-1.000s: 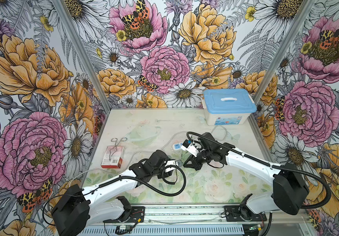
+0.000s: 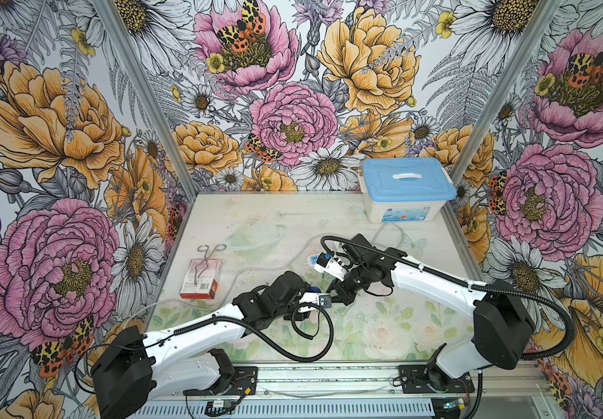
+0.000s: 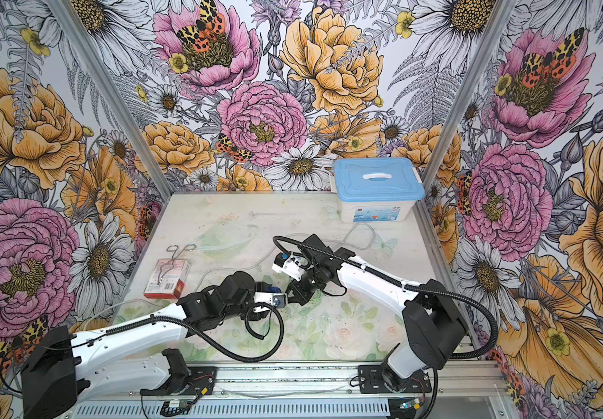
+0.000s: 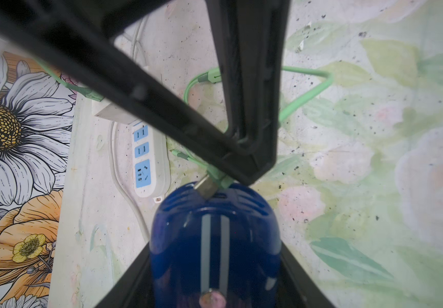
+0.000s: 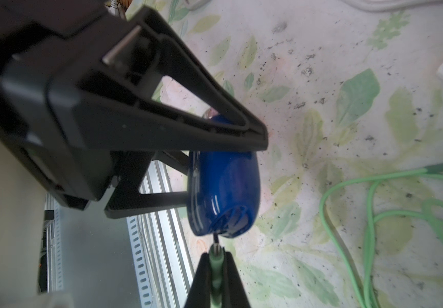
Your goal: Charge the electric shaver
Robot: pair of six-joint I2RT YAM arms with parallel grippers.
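Note:
The blue shaver (image 4: 213,251) is between the fingers of my left gripper, its end pointing toward my right gripper, which is shut on a green cable's plug (image 5: 216,264). The plug's tip is at the shaver's end; whether it is inserted I cannot tell. In the top left view both grippers meet over the middle of the table (image 2: 413,321). Behind them in the left wrist view lie the power strip (image 4: 149,174) and loops of green cable (image 4: 303,102).
A blue-lidded box (image 2: 406,188) stands at the back right. A red-and-white carton (image 2: 198,279) with metal tongs on it lies at the left. The back left of the table is fairly clear.
Over the last second both arms have shifted slightly: my left gripper moved right, and my right arm moved a little toward the front and left, bringing the grippers closer.

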